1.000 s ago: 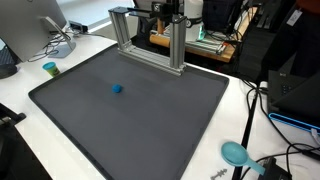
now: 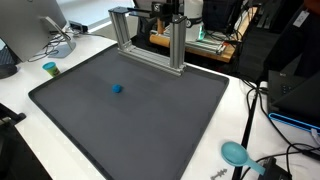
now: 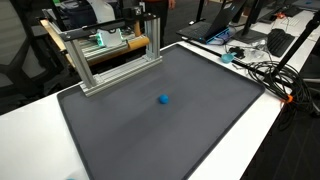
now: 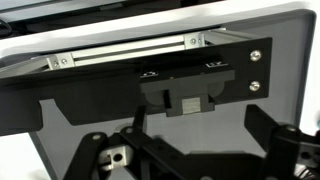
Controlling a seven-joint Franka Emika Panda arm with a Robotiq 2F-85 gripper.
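In the wrist view my gripper stands open, its two dark fingers well apart. Between and just beyond them is a black block with a silver face (image 4: 190,104), attached to or lying against a long black plate (image 4: 110,92); contact with the fingers cannot be made out. A small blue object (image 2: 116,88) lies alone on the grey mat (image 2: 150,125), and the blue object (image 3: 164,99) shows there in the other exterior view too. The gripper itself is hard to pick out in both exterior views.
A silver metal frame (image 2: 150,60) stands at the mat's far edge, and the same frame (image 3: 120,74) is at upper left in the second exterior view. A green cup (image 2: 51,69) and a teal scoop (image 2: 237,154) stand off the mat. Most of the mat is clear.
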